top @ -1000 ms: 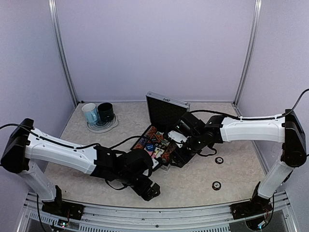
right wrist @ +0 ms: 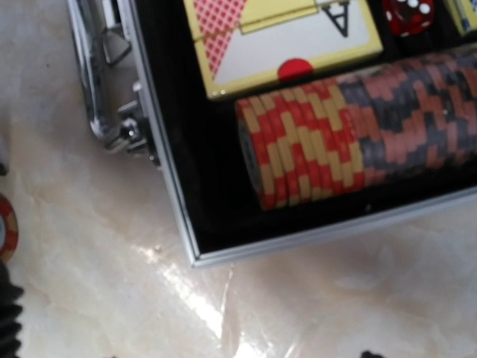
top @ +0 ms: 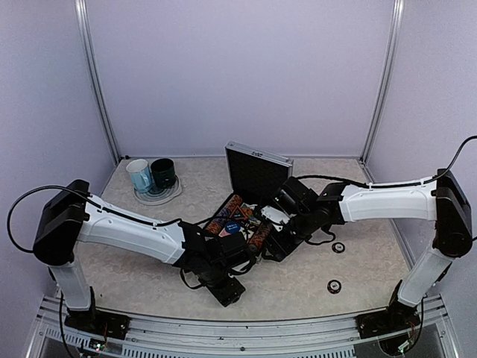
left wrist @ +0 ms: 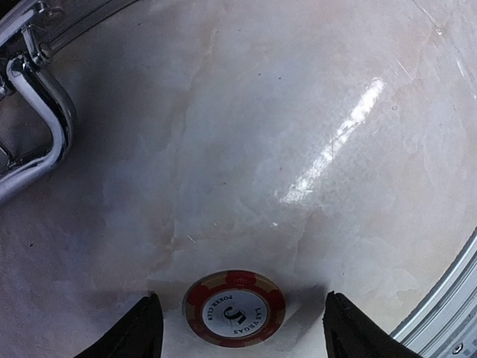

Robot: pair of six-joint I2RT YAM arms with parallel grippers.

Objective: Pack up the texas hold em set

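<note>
The poker case stands open, its dark-lined lid (top: 257, 175) raised at the back. Inside its base lie a row of red, yellow and dark chips (right wrist: 305, 145), a yellow-edged card pack (right wrist: 298, 45) and a red die (right wrist: 408, 15). A red-and-tan chip (left wrist: 235, 308) rests on the table between the parted fingertips of my left gripper, which touches neither side of it. My right gripper (top: 274, 250) is beside the case's front right corner, open and empty. Two loose chips lie on the right: one chip (top: 338, 247) farther back, another chip (top: 335, 286) nearer the front.
A light blue mug (top: 139, 175) and a dark mug (top: 163, 173) stand on stacked plates (top: 159, 195) at the back left. The case's metal handle (left wrist: 63, 115) sticks out close to the left gripper. Table right of the right gripper is mostly clear.
My left arm has shifted right. The right arm has barely moved, and the two loose chips on the right stay put.
</note>
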